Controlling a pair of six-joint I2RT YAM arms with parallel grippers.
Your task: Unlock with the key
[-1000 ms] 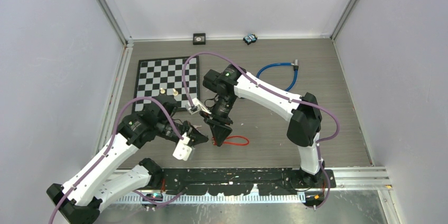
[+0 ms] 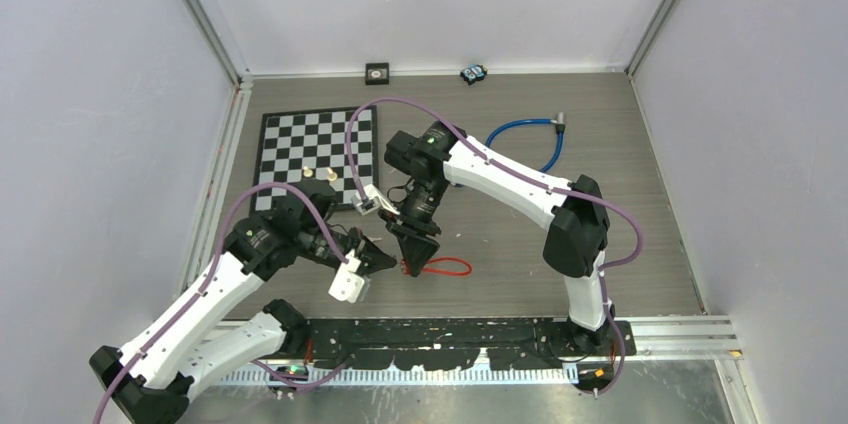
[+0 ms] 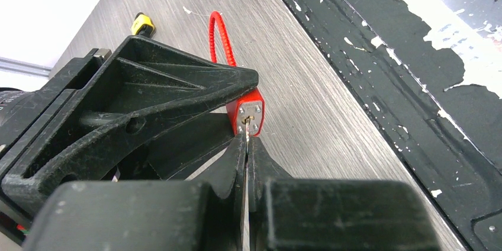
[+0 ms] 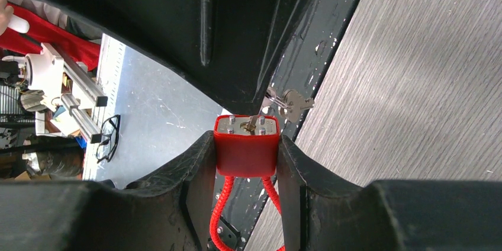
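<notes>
A red padlock (image 4: 246, 147) with a long red cord-like shackle (image 3: 219, 35) is clamped between the fingers of my right gripper, its metal keyhole face toward the left gripper. My left gripper is shut on a thin key (image 3: 247, 128), whose blade sticks out between the fingertips. The key's tip is at the keyhole; how deep it sits cannot be told. In the right wrist view, more keys (image 4: 292, 105) hang beside the left fingers (image 4: 237, 67). From above, both grippers meet nose to nose, with the red shackle showing beyond the right one.
A chessboard (image 2: 290, 144) with a few pale pieces lies at the left back. At the right back is a blue cable lock (image 2: 522, 124). A small black box (image 2: 377, 74) and a small blue object (image 2: 473, 74) sit by the back wall. The table's right side is clear except for a small yellow-and-black object.
My left gripper has edged slightly right, toward the padlock. The right arm and padlock look unmoved.
</notes>
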